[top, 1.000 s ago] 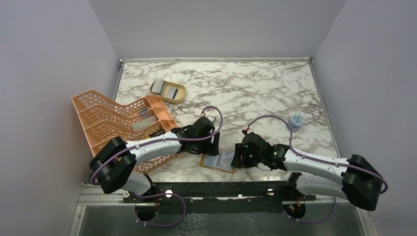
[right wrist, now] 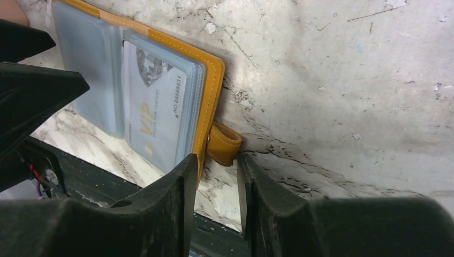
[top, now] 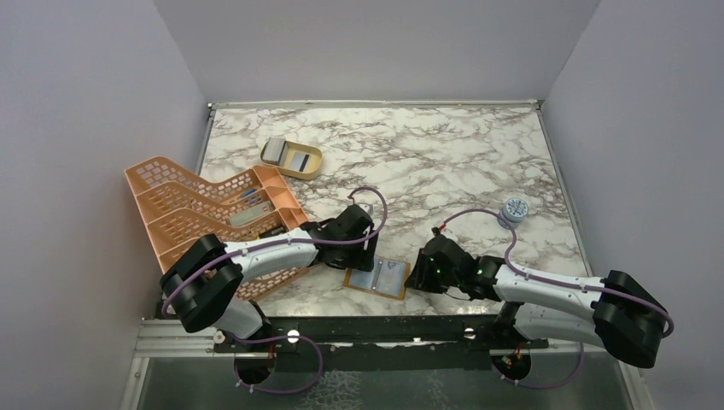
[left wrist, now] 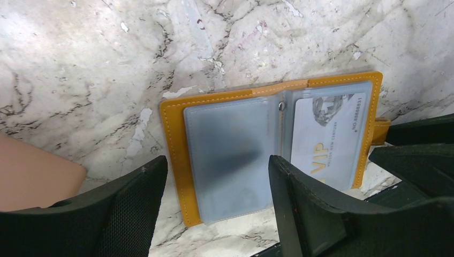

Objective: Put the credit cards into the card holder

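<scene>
The card holder (top: 376,278) lies spread flat near the table's front edge, tan with clear plastic sleeves. A white VIP card (left wrist: 329,136) sits inside its right-hand sleeve; through the left sleeve (left wrist: 227,155) no card shows. Over that left half, my left gripper stands open and empty. My right gripper is at the holder's right edge, its fingers part-way apart. The small tan strap (right wrist: 225,143) shows between and just beyond those fingertips; whether both touch it, I cannot tell.
An orange slotted rack (top: 175,205) with items in it stands close on the left. Behind it is a yellow tray (top: 306,171) of grey and white pieces. A small blue-and-white round object (top: 515,208) stands at right. The back middle is clear.
The right gripper's fingers have drawn closer together. In the top view the holder has shifted slightly left. The left gripper has stayed open; the card remains in its sleeve.
</scene>
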